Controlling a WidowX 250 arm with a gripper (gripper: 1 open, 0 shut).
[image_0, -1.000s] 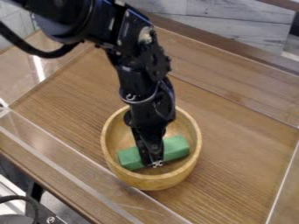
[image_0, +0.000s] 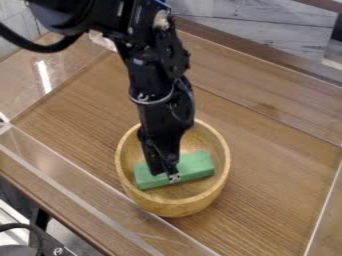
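A round tan wooden bowl (image_0: 198, 203) sits on the wooden table, holding a green block (image_0: 187, 167) that lies flat in it at a slight slant. My black gripper (image_0: 163, 166) reaches down into the bowl over the block's left part. It is shut, with nothing seen between its fingers; the dark tips are hard to tell apart, and whether they touch the block is unclear.
Bare wooden tabletop (image_0: 278, 150) surrounds the bowl, with free room to the right and upper left. A pale wood-grain wall (image_0: 287, 30) stands at the back right. Black cables show at the lower left.
The gripper has moved up and slightly left, its tips withdrawing from the near part of the green block. The bowl and block stay in nearly the same place.
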